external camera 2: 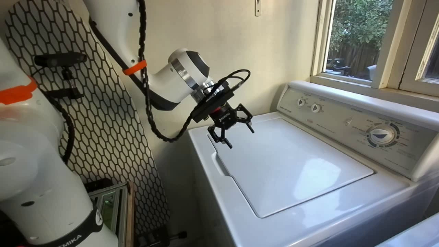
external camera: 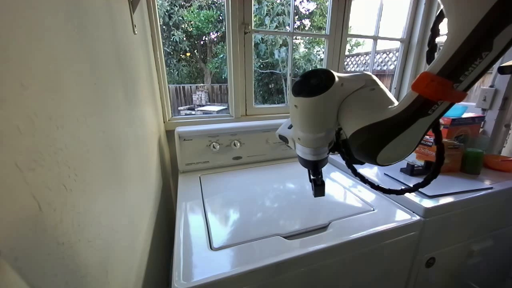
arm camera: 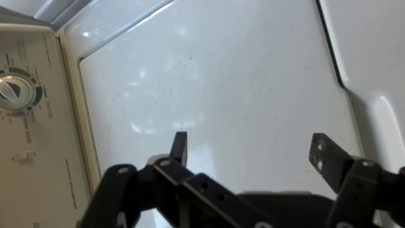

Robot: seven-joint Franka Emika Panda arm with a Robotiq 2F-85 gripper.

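A white top-loading washer fills the middle of the scene, its lid (external camera: 269,206) lying closed. My gripper (external camera 2: 241,140) hangs above the lid, clear of its surface. In the wrist view the two black fingers (arm camera: 179,148) stand wide apart, so the gripper is open, with only bare white lid between them. The handle recess (arm camera: 368,125) in the lid's front edge shows beyond the right finger. At the washer's back rises the control panel (external camera 2: 349,123) with its large dial (external camera 2: 381,134); my arm covers that dial in exterior view 1.
A second white machine (external camera: 446,206) stands to the right, bearing boxes (external camera: 439,153), a green container (external camera: 473,161) and an orange bowl (external camera: 498,161). A bare wall (external camera: 86,144) borders the left side. The lid's top is free of objects.
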